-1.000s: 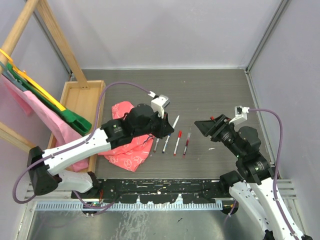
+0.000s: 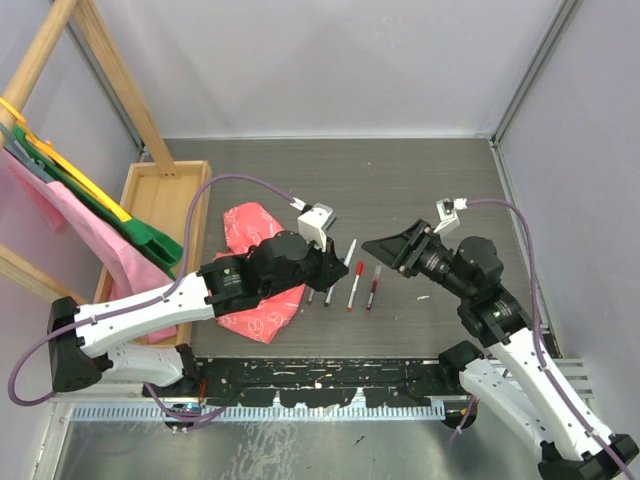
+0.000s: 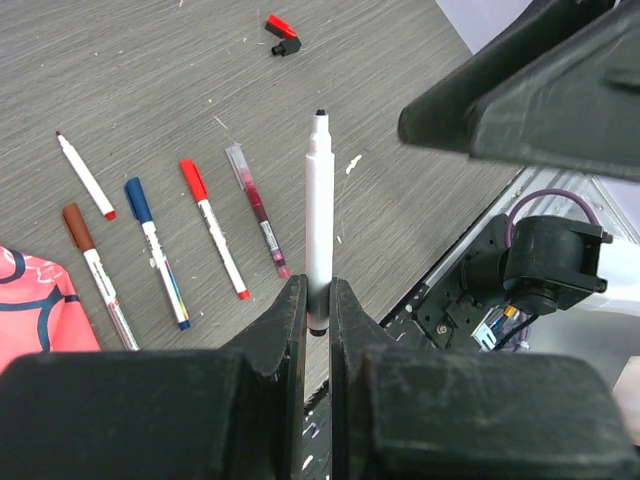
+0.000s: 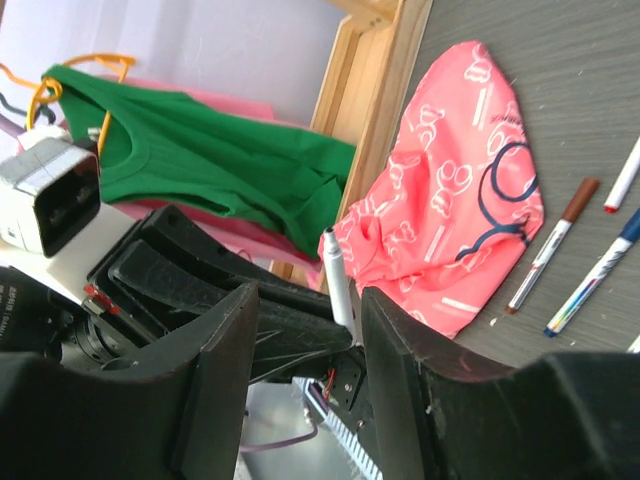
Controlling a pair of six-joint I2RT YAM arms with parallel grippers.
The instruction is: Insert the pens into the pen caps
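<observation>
A white marker (image 3: 319, 200) with a bare black tip points away from my left gripper, which is shut on its rear end. In the right wrist view the marker (image 4: 337, 280) shows beyond my right gripper. That gripper's fingers are parted, with nothing held. From the right, its fingers (image 3: 560, 110) reach towards the marker without touching it. On the table lie a small black cap (image 3: 287, 46) and a red cap (image 3: 280, 25), close together. Capped pens lie nearby: brown (image 3: 100, 275), blue (image 3: 157, 252), red (image 3: 214, 228) and a clear-capped dark red one (image 3: 258, 208).
Another white pen (image 3: 86, 174) lies left of the blue one. A pink cloth (image 4: 450, 200) spreads on the table's left, beside a wooden tray (image 2: 200, 215) and a rack with hanging clothes (image 2: 95, 215). The table's back edge is bare.
The right gripper has moved left, closer to the left gripper. The left arm shifted slightly. The caps behind the right gripper are now hidden in the top view.
</observation>
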